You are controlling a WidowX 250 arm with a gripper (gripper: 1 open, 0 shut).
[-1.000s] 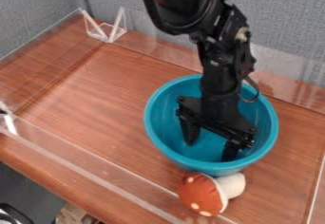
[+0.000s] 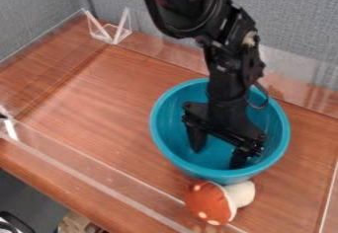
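A black robot arm reaches down into a blue round bowl (image 2: 173, 135) on the wooden table, its gripper (image 2: 218, 150) low inside the bowl with the two fingers spread apart. Whether anything small lies between the fingertips, against the bowl's floor, is hard to see. A toy mushroom (image 2: 211, 202) with a red, white-spotted cap and pale stem lies on its side just in front of the bowl, outside it.
A clear plastic object (image 2: 109, 28) stands at the back left corner. Grey panels (image 2: 291, 39) edge the back and left. The table's left half (image 2: 79, 99) is otherwise clear; its front edge drops away at the lower left.
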